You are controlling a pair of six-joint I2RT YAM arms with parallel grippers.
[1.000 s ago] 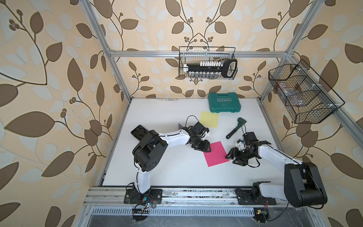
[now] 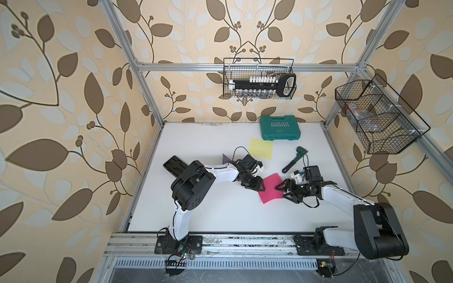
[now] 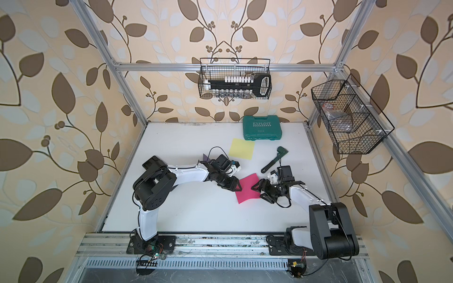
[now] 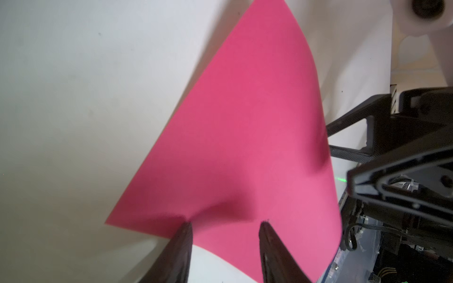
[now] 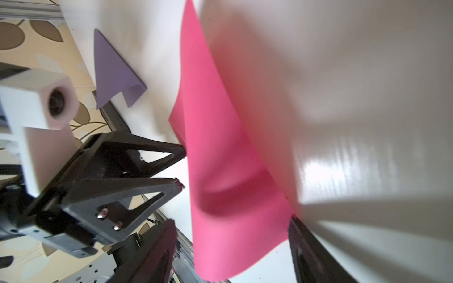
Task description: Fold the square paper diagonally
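The pink square paper (image 2: 270, 191) lies on the white table with part of it bulging up, as both wrist views show. My left gripper (image 2: 258, 184) is at its left corner, fingers apart over the paper edge in the left wrist view (image 4: 226, 250). My right gripper (image 2: 286, 191) is at the right side of the paper, its fingers apart with pink paper visible between them in the right wrist view (image 5: 231, 252); whether they touch it is unclear.
A yellow sheet (image 2: 261, 147), a green case (image 2: 279, 127) and a dark green tool (image 2: 295, 159) lie behind. A folded purple paper (image 5: 115, 68) is near my left arm, and a black object (image 2: 172, 166) lies at left. The front table is clear.
My right gripper has moved a little left and back over the pink paper. The paper has shifted and its outline has changed; my left gripper has moved slightly.
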